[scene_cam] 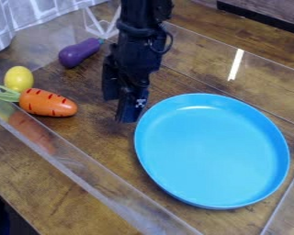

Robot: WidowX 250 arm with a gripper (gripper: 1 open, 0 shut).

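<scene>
The black gripper point(120, 93) hangs low over the wooden table in the middle of the view, open, just left of the rim of a large blue plate point(211, 151). An orange toy carrot point(47, 102) with a pale green top lies at the left. A yellow lemon point(19, 78) sits behind the carrot. A purple eggplant point(81, 51) lies at the back left, behind the gripper.
A white wire rack point(100, 25) stands at the back left, by a pale cloth or object in the corner. Transparent walls run along the front left and right. Bare table shows behind the plate and around the carrot.
</scene>
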